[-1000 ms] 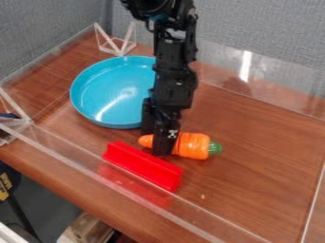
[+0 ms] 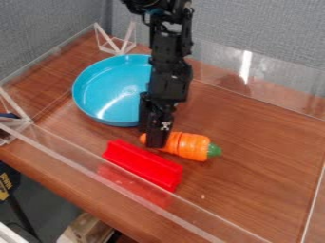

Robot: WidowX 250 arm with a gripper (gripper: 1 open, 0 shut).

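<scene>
My black gripper (image 2: 155, 135) reaches down from the top centre to the left end of an orange toy carrot (image 2: 189, 145) with a green tip. Its fingertips are dark and overlap that end, so whether they are shut on it is unclear. A red block (image 2: 143, 163) lies just in front, and a blue plate (image 2: 99, 91) sits behind to the left, beside the arm.
A clear acrylic barrier rings the wooden table (image 2: 259, 161), with white supports at the left. The right half of the table is clear. Grey walls stand behind, and the floor shows at the lower left.
The gripper has shifted only slightly around the carrot's left end. The carrot has moved very little, and the plate and red block look unchanged.
</scene>
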